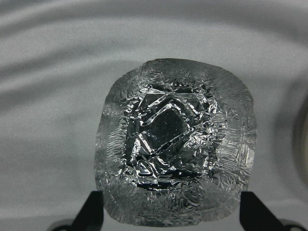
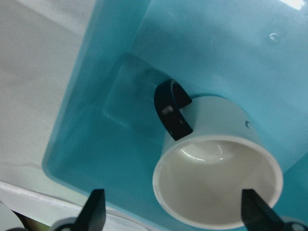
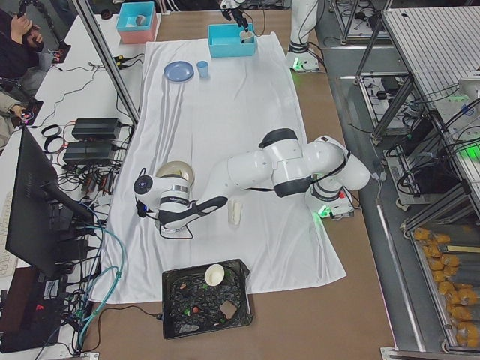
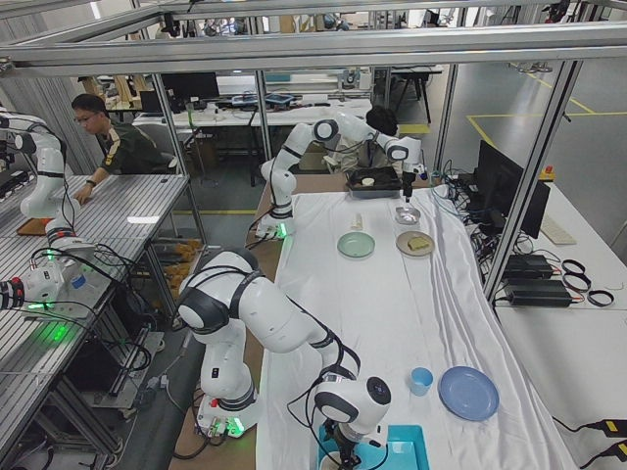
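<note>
A crumpled foil dish (image 1: 173, 192) lies on the white cloth, filling the middle of the left wrist view; my left gripper is above it, open, its fingertips at either side of the near edge. In the right camera view the dish (image 4: 407, 214) is by a tan plate (image 4: 414, 242). My right gripper is open over a blue bin (image 2: 72, 120), where a white mug (image 2: 211, 120) with a black handle stands upright, nothing between my fingers.
A green plate (image 4: 356, 245), blue plate (image 4: 468, 392) and blue cup (image 4: 420, 381) stand on the cloth. A black tray (image 3: 206, 315) with a cream cup is at the left arm's end. The cloth's middle is clear.
</note>
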